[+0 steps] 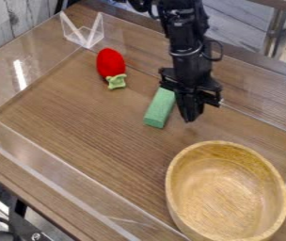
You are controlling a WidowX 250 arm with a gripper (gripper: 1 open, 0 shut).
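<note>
The black arm reaches down from the top centre, with its gripper (190, 98) low over the table. The gripper looks shut; whether anything thin is between its fingers is not visible. Just left of it a green block (158, 109) lies flat, its upper end close to the fingers. A red object (112, 63) lies further back on the left, with a small light-green piece (117, 81) at its lower end. A large tan bowl (228, 193) sits at the front right.
A clear, angular holder or container (83, 30) stands at the back left. The wooden table (71, 132) is bare across the left and middle front. Raised edges bound it at the back and right.
</note>
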